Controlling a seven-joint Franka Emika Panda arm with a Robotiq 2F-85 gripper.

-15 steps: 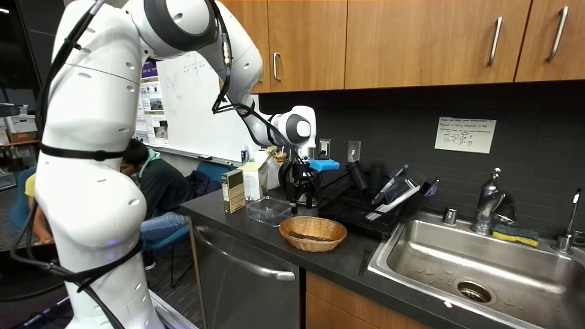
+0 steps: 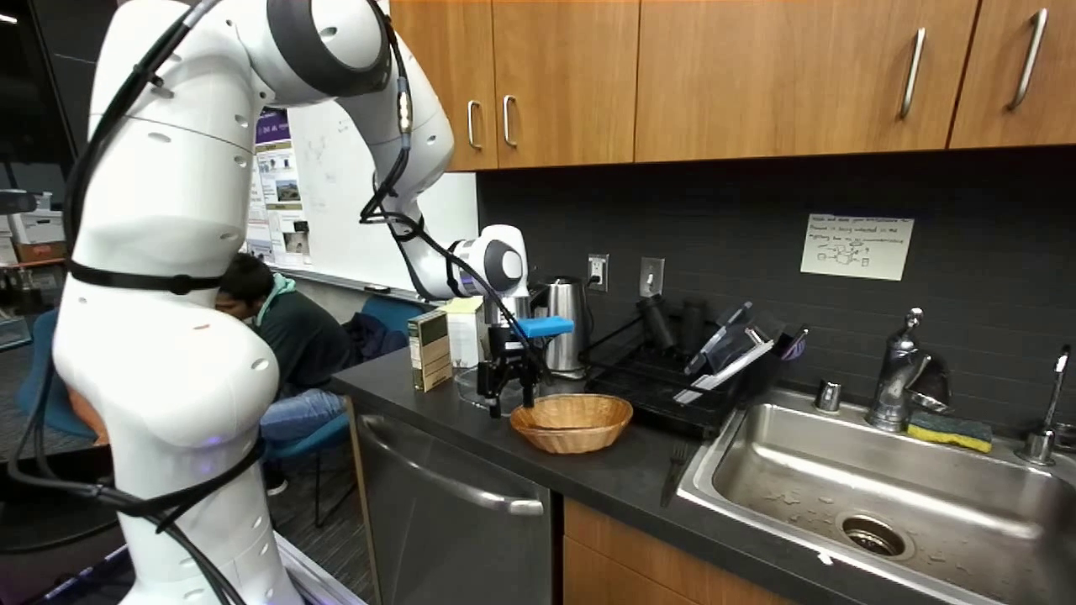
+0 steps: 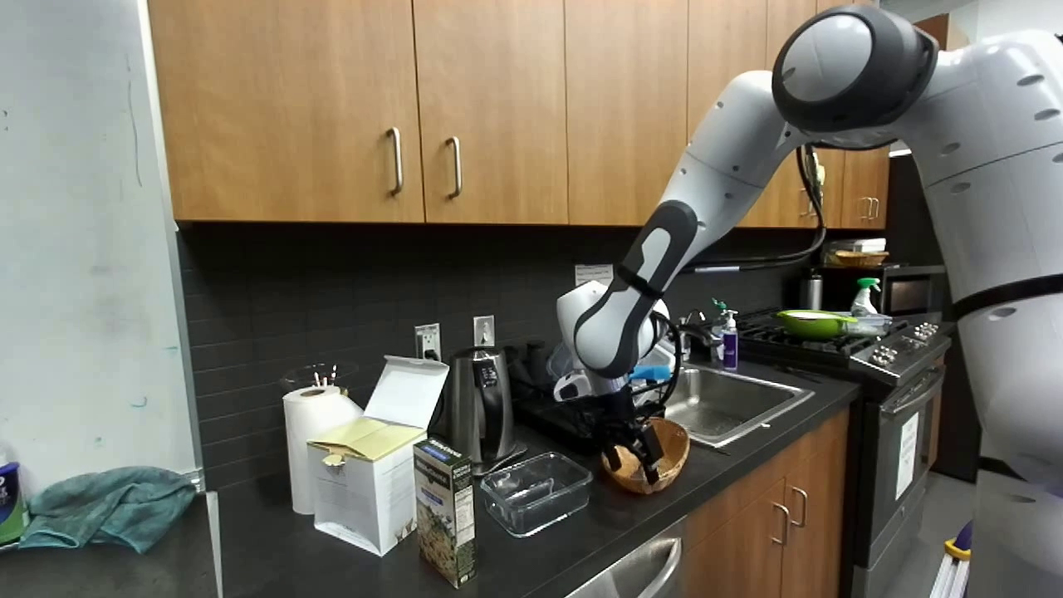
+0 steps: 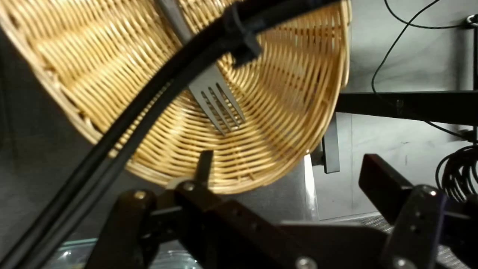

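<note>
A woven basket (image 2: pixel 571 423) stands near the counter's front edge, and in exterior view 2 the basket (image 3: pixel 669 448) looks tilted. Inside it lies a metal fork (image 4: pixel 210 87), tines toward the gripper in the wrist view; black cables cross over part of its handle. My gripper (image 2: pixel 512 402) points down at the basket's left end. Its fingers (image 4: pixel 204 168) are spread wide apart in the wrist view, one overlapping the basket's near rim, the other off to the right past the counter edge. Nothing shows held between them. Whether a finger touches the rim, I cannot tell.
Close to the gripper sit a clear glass container (image 3: pixel 538 493), a food box (image 3: pixel 445 513) and a kettle (image 3: pixel 478 409). A black dish rack (image 2: pixel 656 378) stands behind the basket. Another fork (image 2: pixel 673 469) lies between basket and sink (image 2: pixel 787 484).
My gripper has moved left and down to the basket's end. The basket has shifted slightly and its right side sits higher. The fork inside no longer shows in exterior view 1.
</note>
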